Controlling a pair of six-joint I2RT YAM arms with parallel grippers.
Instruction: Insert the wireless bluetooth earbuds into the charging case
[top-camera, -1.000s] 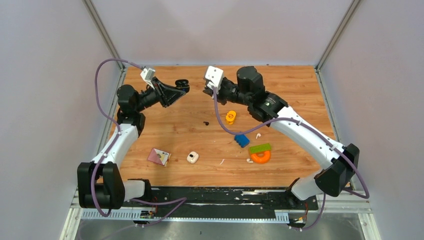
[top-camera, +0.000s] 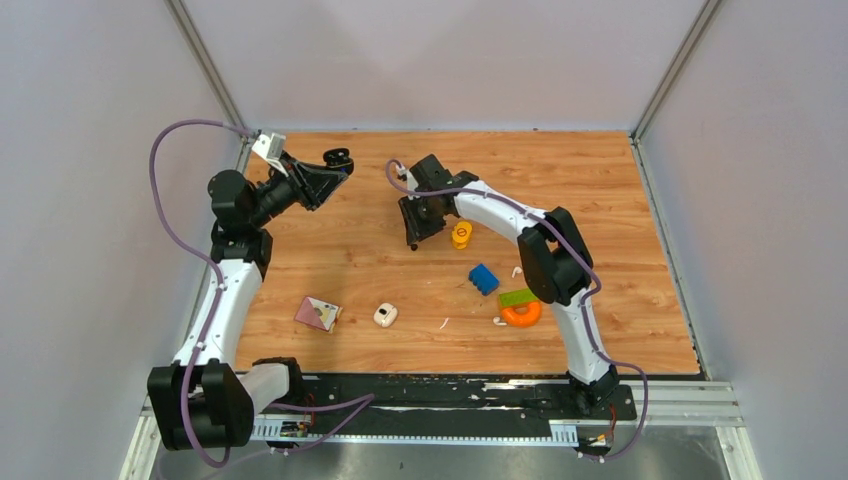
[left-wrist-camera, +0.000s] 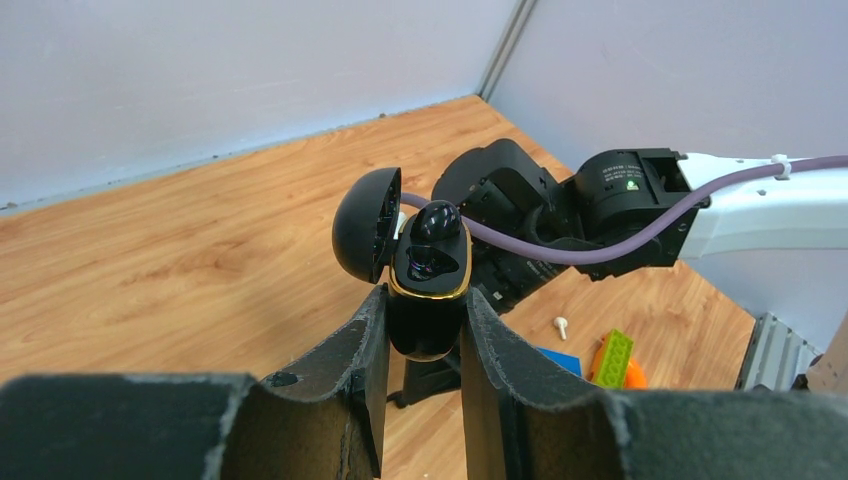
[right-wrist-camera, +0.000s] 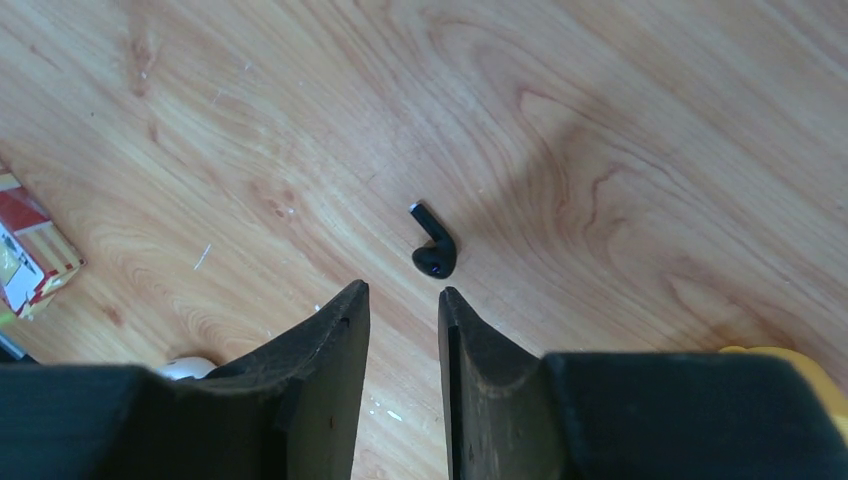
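My left gripper (top-camera: 325, 180) is raised at the upper left, shut on the black charging case (left-wrist-camera: 425, 315), whose lid stands open; what looks like one earbud (left-wrist-camera: 437, 222) sits inside. A loose black earbud (right-wrist-camera: 436, 255) lies on the table, stem angled toward the upper left in the right wrist view. My right gripper hovers over it, fingers part open with nothing between them.
A white case (top-camera: 385, 314), a pink card box (top-camera: 317, 312), a yellow toy (top-camera: 461, 236), a blue block (top-camera: 483, 278), a green block (top-camera: 519, 298), an orange ring (top-camera: 522, 318) and small white earbuds lie around. The table's middle-left is clear.
My right gripper has moved down and left to above the loose earbud, its arm folding inward. My left gripper has drawn leftward with the case.
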